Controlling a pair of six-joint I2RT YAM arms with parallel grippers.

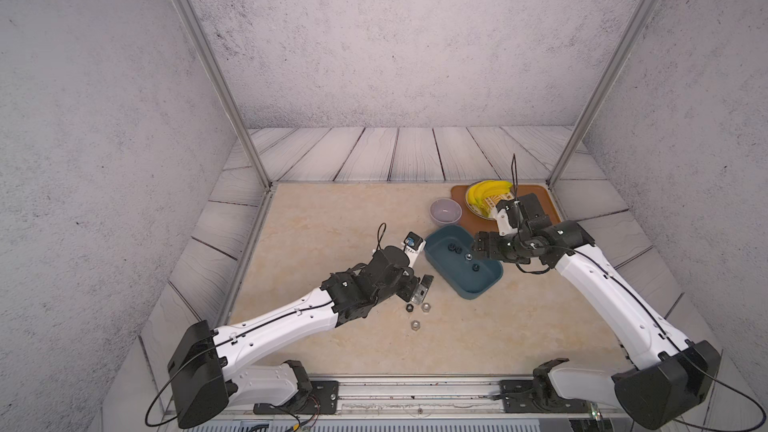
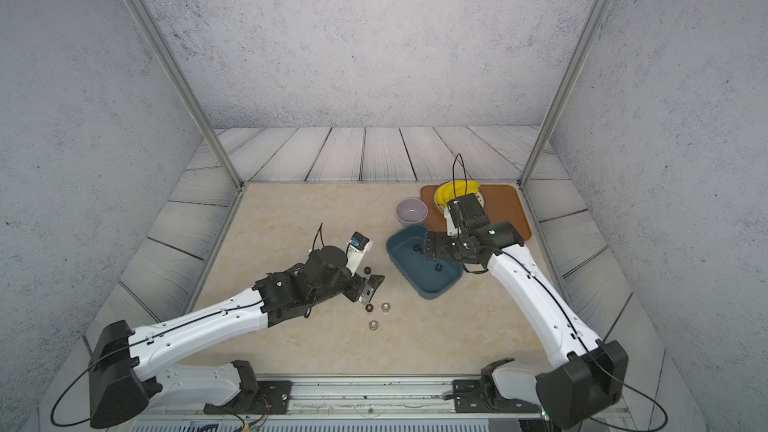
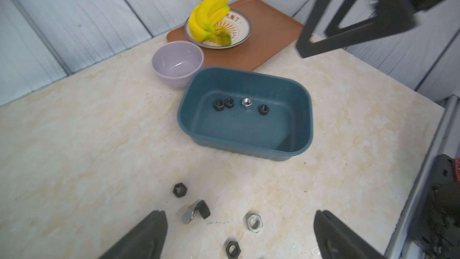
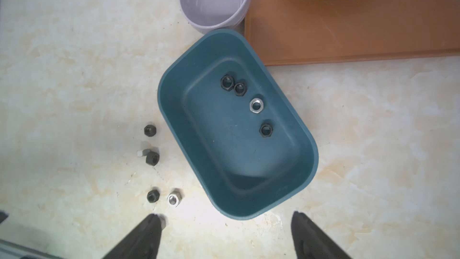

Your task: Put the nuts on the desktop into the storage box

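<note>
The blue storage box [image 4: 218,148] holds three dark nuts and a silver nut [image 4: 256,105]. Left of it on the desktop lie several loose nuts: a dark one [image 3: 179,190], a touching silver [image 3: 189,214] and dark [image 3: 203,209] pair, another silver nut [image 3: 254,222] and another dark nut [image 3: 232,250]. One more nut [image 4: 163,221] is partly covered by a right finger. My left gripper is open above the loose nuts, nothing between its fingers gripped. My right gripper is also open and empty, raised by the box's right side.
A lilac bowl [image 4: 215,0] stands against the box's far end. Behind it, a brown tray [image 4: 354,33] carries a plate [image 3: 244,24] with bananas [image 3: 208,16]. The desktop's left side and front right are clear.
</note>
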